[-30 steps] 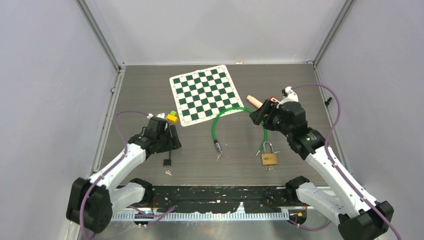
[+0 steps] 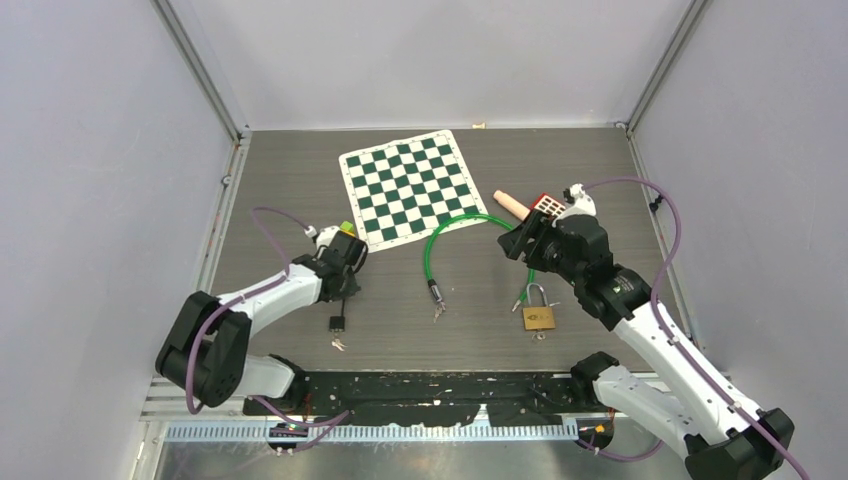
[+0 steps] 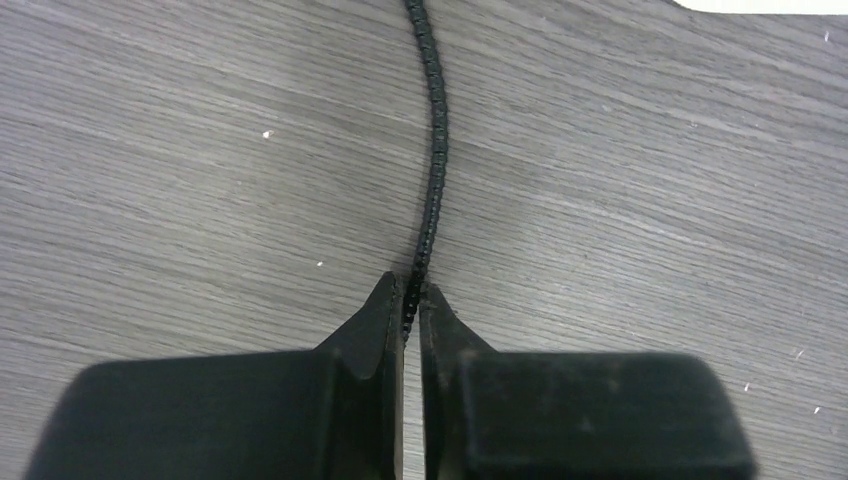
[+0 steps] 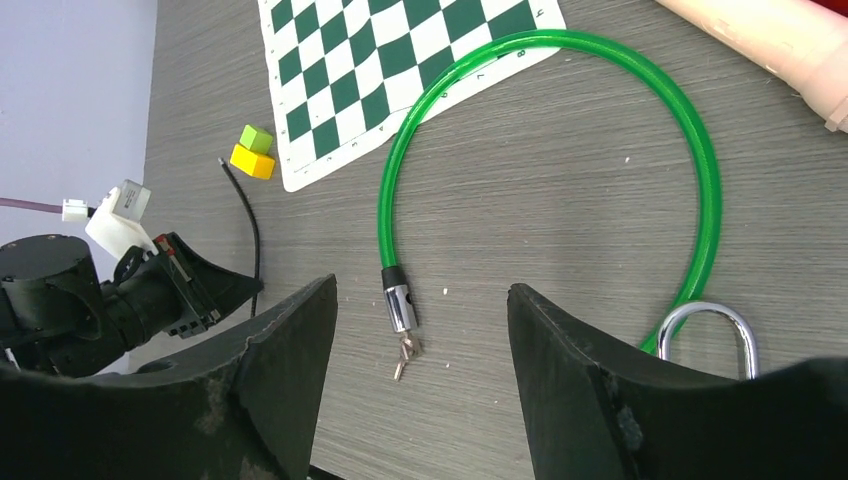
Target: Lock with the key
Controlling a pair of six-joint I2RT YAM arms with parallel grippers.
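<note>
My left gripper has its fingers shut on a thin black cable [image 3: 436, 150], which runs up from between the tips in the left wrist view. At the cable's near end in the top view is a small black lock [image 2: 337, 324] with keys [image 2: 339, 345] beside it. A green cable lock [image 2: 428, 255] lies curved mid-table, a key in its metal end [image 4: 399, 308]. The brass padlock [image 2: 538, 318] sits with its shackle [image 4: 710, 312] up and a key at its bottom. Over the table, my right gripper is open and empty.
A checkered mat [image 2: 412, 190] covers the back middle. Yellow and green blocks [image 4: 253, 152] stand near its corner. A pinkish cylinder [image 2: 511, 205] and a red gridded object [image 2: 548, 205] lie at the back right. Bare table shows between the green cable's ends.
My left gripper has closed and moved slightly right onto the black cable. The small black lock and its keys have shifted slightly right. The right arm has barely moved.
</note>
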